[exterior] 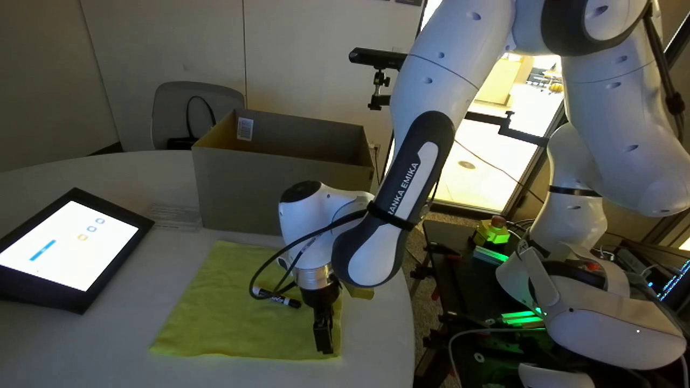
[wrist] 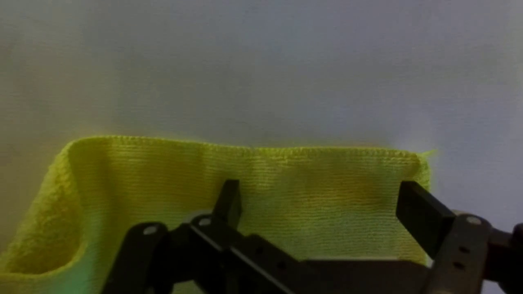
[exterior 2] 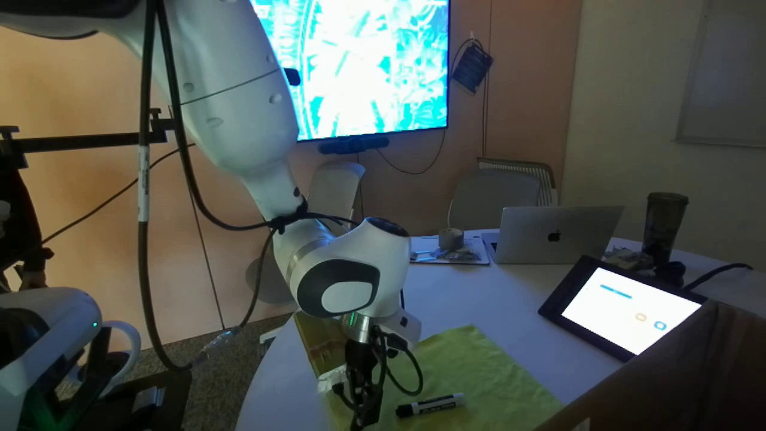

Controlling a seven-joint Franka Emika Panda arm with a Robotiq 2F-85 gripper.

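A yellow cloth (exterior: 223, 310) lies spread on the white round table, with a black-and-white marker (exterior: 276, 297) resting on it. My gripper (exterior: 324, 349) points down at the cloth's near right corner in exterior view 1. In the wrist view the gripper is open, its two fingers wide apart over the cloth (wrist: 304, 171) near one edge. One cloth corner sits just beyond the right finger (wrist: 421, 208); at the left the cloth's side is raised in a fold. Whether the fingertips touch the cloth I cannot tell.
A large open cardboard box (exterior: 259, 187) stands behind the cloth. To the left is a tablet (exterior: 71, 246) with a lit screen. A laptop (exterior 2: 556, 233) and a dark cup (exterior 2: 662, 226) are on the table's other side. The table is bare in front of the cloth.
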